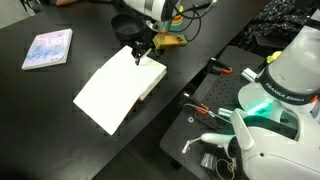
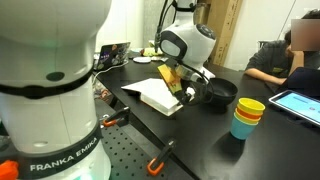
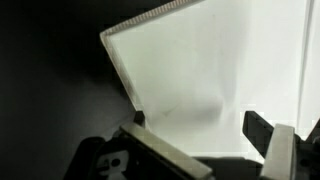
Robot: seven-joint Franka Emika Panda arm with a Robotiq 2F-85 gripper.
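Observation:
An open book with blank white pages (image 1: 110,88) lies on the dark table, one side raised on a thicker stack of pages. Over its far end hangs my gripper (image 1: 141,52), pointing down. Seen from the wrist, the gripper has its fingers wide apart, with only the white page (image 3: 205,65) showing behind the gap. Whether the fingertips touch the paper I cannot tell. From the other side, the book (image 2: 155,97) lies beneath and beside the hand.
Close behind the hand stands a black bowl (image 1: 127,27). Stacked yellow and blue cups (image 2: 246,118) stand nearer the table's side. A pale patterned book (image 1: 48,48) lies at the far left. A person (image 2: 285,62) sits across the table. The dark surface left of the white book is clear but for the patterned book.

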